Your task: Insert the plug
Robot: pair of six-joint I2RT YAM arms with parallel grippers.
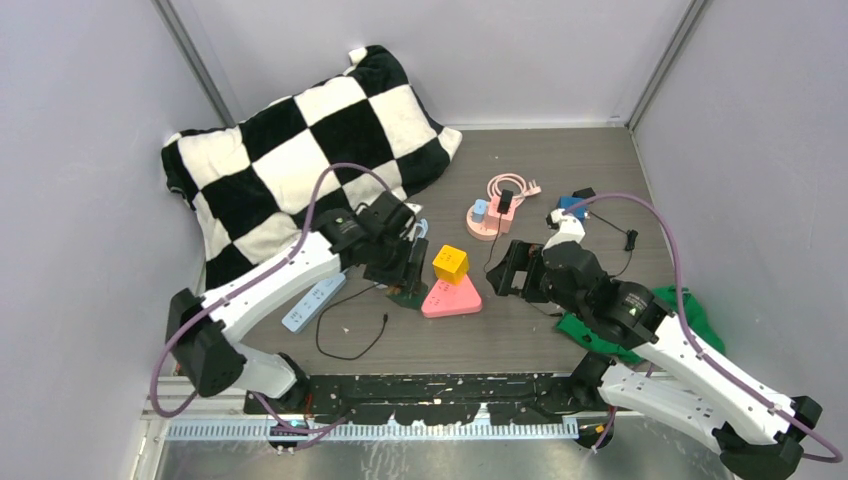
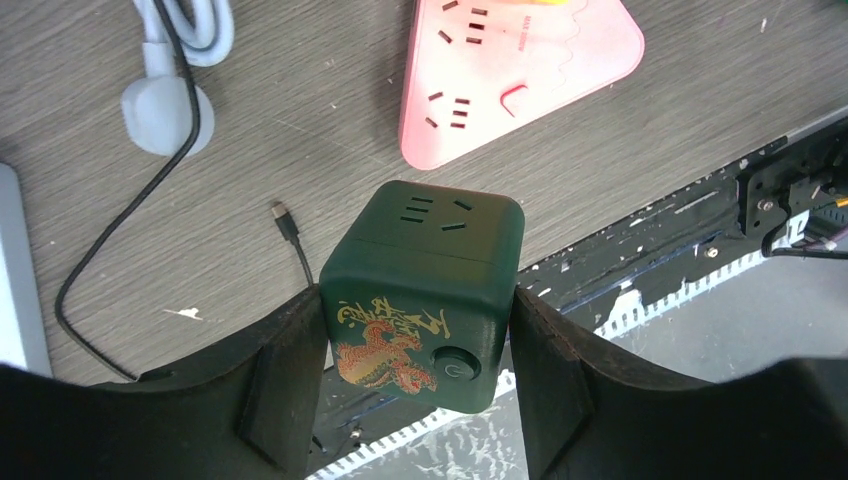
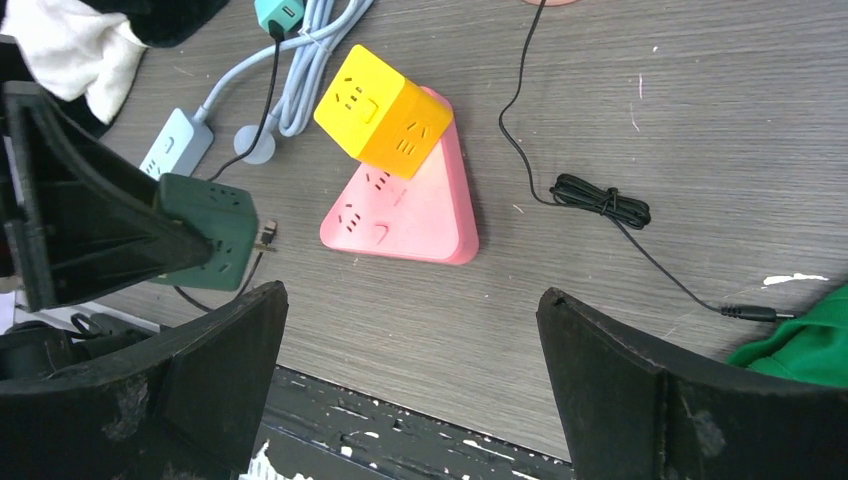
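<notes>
My left gripper grips a dark green cube socket with a plug's prongs showing at its side in the right wrist view, just left of the pink triangular power strip [image 1: 450, 300]. A yellow cube socket [image 1: 450, 263] rests on that strip's back part. My right gripper is open, over bare table to the right of the strip, nothing between its fingers.
A blue power strip [image 1: 314, 302] and loose cables lie at left, a checkered cushion [image 1: 330, 130] behind. Pink sockets [image 1: 500, 215] stand at the back, a green cloth [image 1: 590, 330] at right front.
</notes>
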